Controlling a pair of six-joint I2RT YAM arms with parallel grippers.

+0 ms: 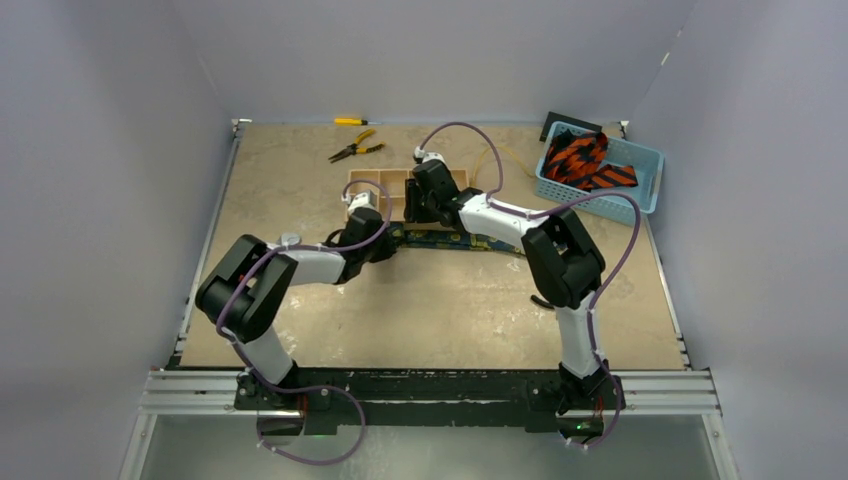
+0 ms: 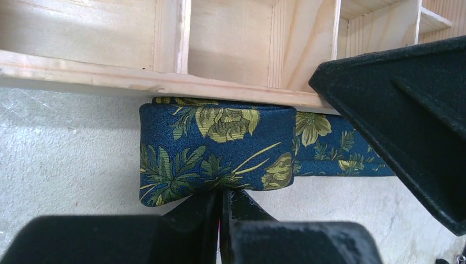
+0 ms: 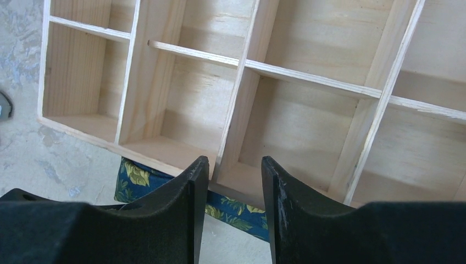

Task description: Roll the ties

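A navy tie with yellow flowers point(image 1: 440, 240) lies along the front edge of a wooden divided tray point(image 1: 361, 180). Its left end is folded over into a thick flat bundle point(image 2: 217, 143), pressed close to the tray's front wall point(image 2: 82, 77). My left gripper is shut, its tips touching the bundle's front edge, with nothing visible between its fingers. My right gripper stands part open over the tray's front wall, fingertips either side of a divider, with the tie point(image 3: 140, 176) beyond that wall below.
A blue basket point(image 1: 650, 175) with red-and-black ties point(image 1: 575, 160) sits at the back right. Pliers point(image 1: 350, 148) and a yellow screwdriver point(image 1: 350, 121) lie at the back left. A wrench is mostly hidden by my left arm. The front middle table point(image 1: 440, 315) is clear.
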